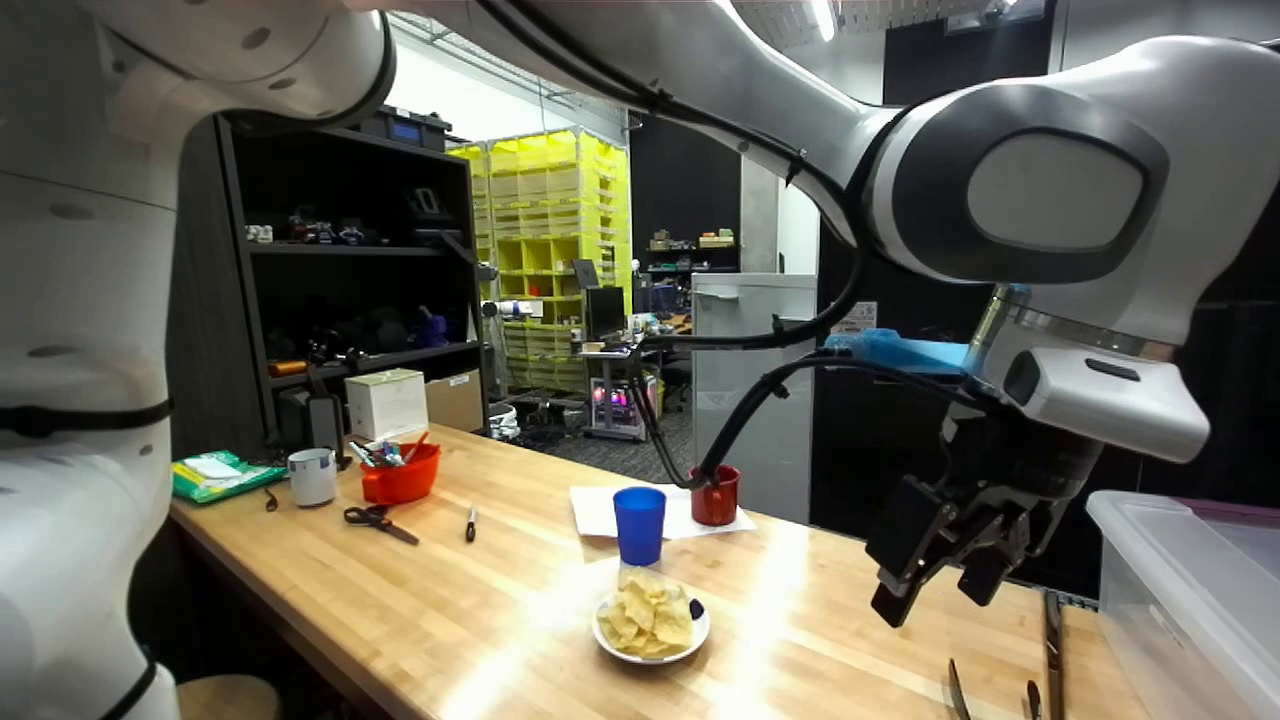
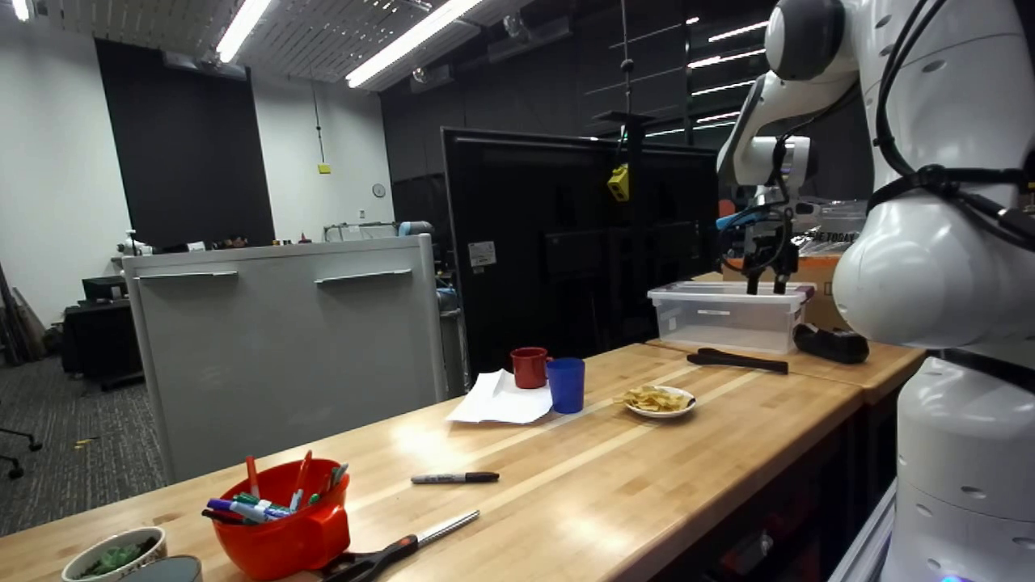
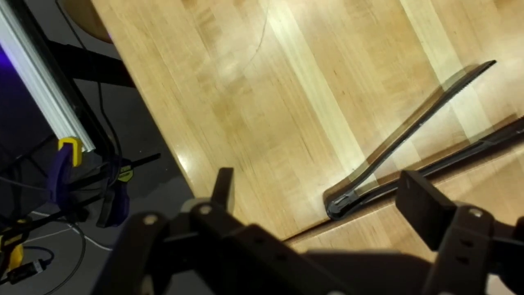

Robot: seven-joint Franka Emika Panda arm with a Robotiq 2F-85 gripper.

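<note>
My gripper (image 1: pixel 937 596) hangs open over the right end of the table, with nothing between its fingers. In the wrist view the gripper looks down on bare wood and a pair of black tongs (image 3: pixel 344 199). The tongs lie splayed on the table, their hinged end close to the seam between two tabletops. A white plate of chips (image 1: pixel 648 618) with a small dark item at its rim sits left of the gripper. Behind the plate stands a blue cup (image 1: pixel 639 524), and a red mug (image 1: pixel 716 498) rests on white paper (image 1: pixel 596 510).
A clear plastic bin (image 2: pixel 728 315) stands at the table's far end near the gripper. A red container of pens (image 2: pixel 291 524), scissors (image 2: pixel 398 551) and a marker (image 2: pixel 454 477) lie at the other end. Much of the table's middle is clear.
</note>
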